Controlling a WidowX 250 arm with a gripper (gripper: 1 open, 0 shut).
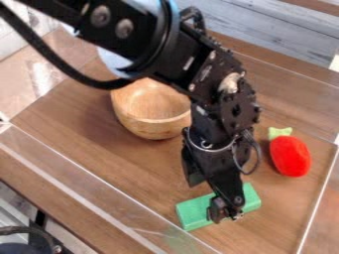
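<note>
The black arm reaches down from the upper left, and my gripper (221, 201) is low over a green block (192, 214) on the wooden surface, with its fingertips at the block's middle, hiding part of it. Whether the fingers are closed on the block is hard to see. A red strawberry-like toy (290, 156) with a green top lies to the right of the gripper. A wooden bowl (143, 111) sits behind and left of it, partly hidden by the arm.
A clear plastic edge (93, 198) runs along the near left side of the wooden surface (113, 164). The surface left of the block and below the bowl is bare. A pale plank wall (265, 30) stands at the back.
</note>
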